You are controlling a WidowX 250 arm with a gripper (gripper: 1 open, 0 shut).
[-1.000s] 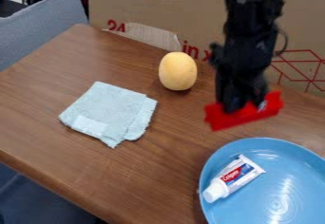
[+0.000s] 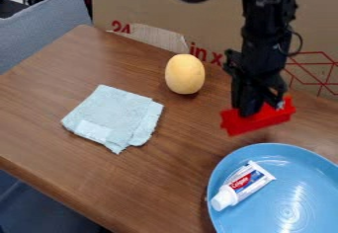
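Observation:
My black gripper [image 2: 258,104] is on the right side, shut on a red box [image 2: 248,120] held low above the wooden table, just behind the blue plate. A white Colgate toothpaste tube [image 2: 242,184] lies on the blue plate [image 2: 291,212] at the lower right. The gripper's fingertips are partly hidden by its own body and the box.
A yellow egg-shaped object [image 2: 185,73] stands behind the folded light cloth [image 2: 113,116]. A cardboard box [image 2: 199,5] forms the back wall. A grey padded edge [image 2: 34,35] is at the left. The table's left part has the folded light cloth on it.
The gripper and red box have moved slightly right since one second ago. The other things are unmoved.

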